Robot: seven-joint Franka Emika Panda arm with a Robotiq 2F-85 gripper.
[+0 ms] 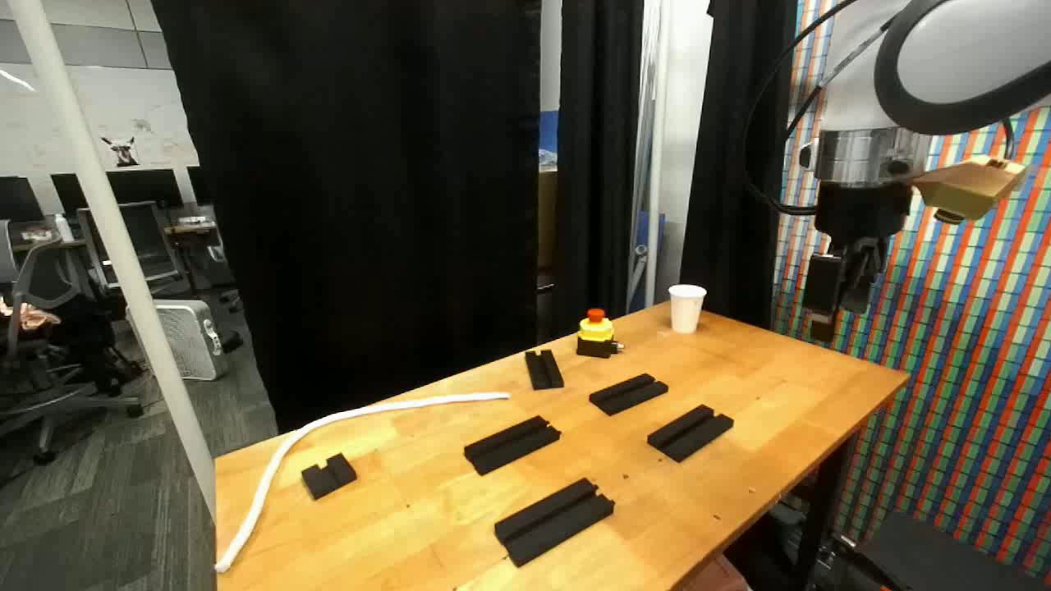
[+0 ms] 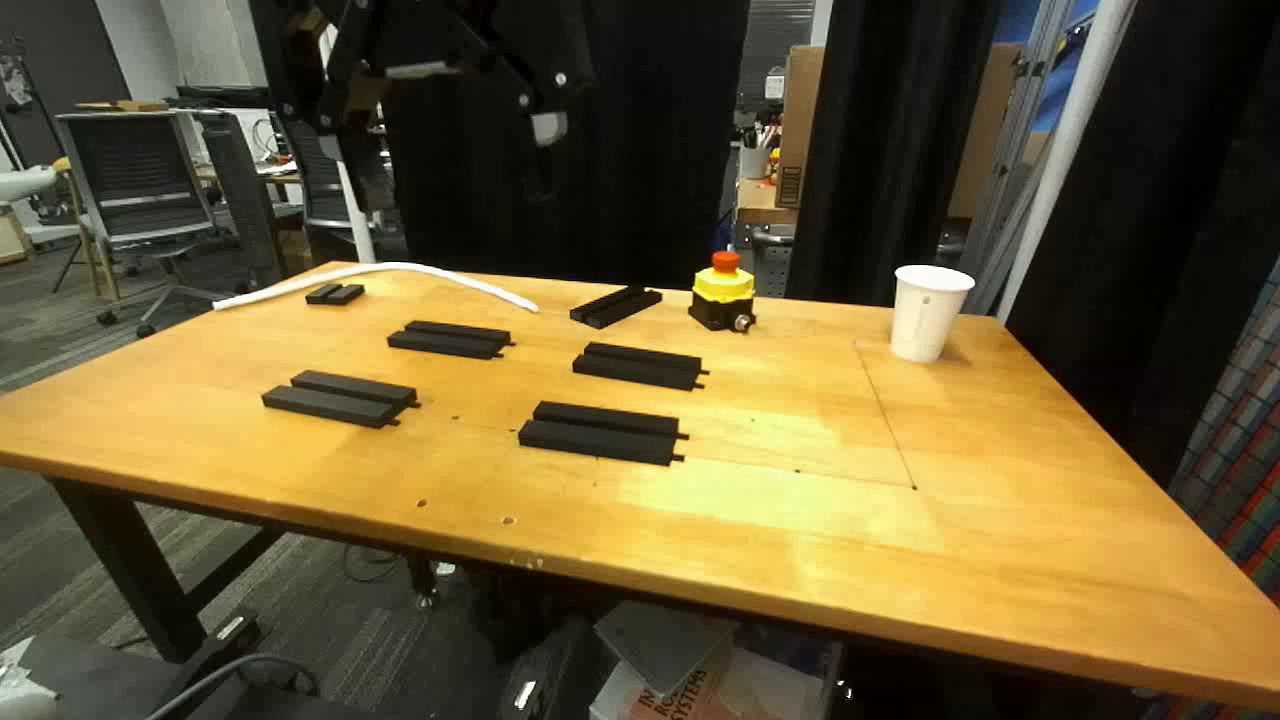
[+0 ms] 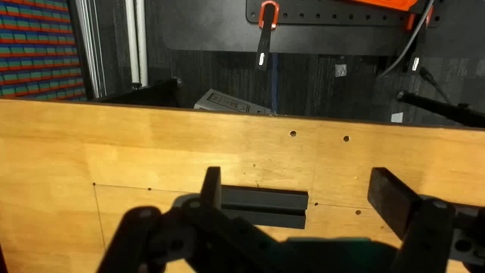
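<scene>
My gripper is open, with its fingers wide apart and nothing held between them. Exterior view 1 has the gripper [image 1: 837, 295] high at the right, apart from everything on the table. Several black grooved pieces lie spread over the wooden tabletop, among them a front piece [image 1: 553, 520], a right-hand piece [image 1: 690, 432] and a short one [image 1: 328, 476] at the left. A white flexible strip [image 1: 345, 417] curves along the far left side. In the wrist view, one grooved piece [image 3: 263, 204] appears below the fingers, partly hidden by the left finger.
A white paper cup [image 2: 929, 312] stands near the far right corner, and a yellow emergency stop with a red button [image 2: 722, 292] sits at the back edge. Bare tabletop [image 2: 1020, 516] spreads across the front right. Black curtains hang behind the table.
</scene>
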